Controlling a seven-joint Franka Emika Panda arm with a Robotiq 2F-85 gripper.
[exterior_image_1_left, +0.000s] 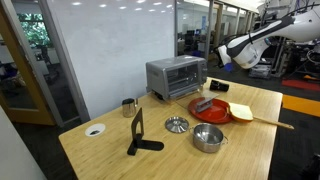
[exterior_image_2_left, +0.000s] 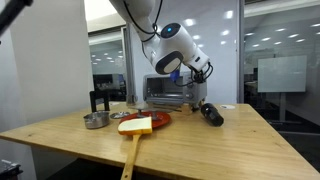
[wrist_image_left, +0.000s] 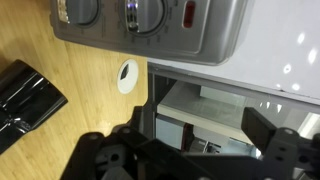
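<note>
My gripper is open, its two dark fingers well apart with nothing between them in the wrist view. It hangs in the air beyond the right end of the silver toaster oven (exterior_image_1_left: 176, 75). In the wrist view, the oven's front panel with its knobs (wrist_image_left: 145, 15) fills the top. A black cylindrical container (wrist_image_left: 27, 103) lies on the table to the left; exterior view 2 shows this black container (exterior_image_2_left: 211, 114) below my gripper (exterior_image_2_left: 203, 73). A small white disc (wrist_image_left: 128, 76) is on the wood near the oven.
A red tray (exterior_image_1_left: 205, 112), a steel pot (exterior_image_1_left: 208, 138), a pale board with a long handle (exterior_image_1_left: 241, 112), a lid (exterior_image_1_left: 177, 124) and a black stand (exterior_image_1_left: 140, 135) occupy the table. The table's right part (exterior_image_2_left: 255, 135) is clear.
</note>
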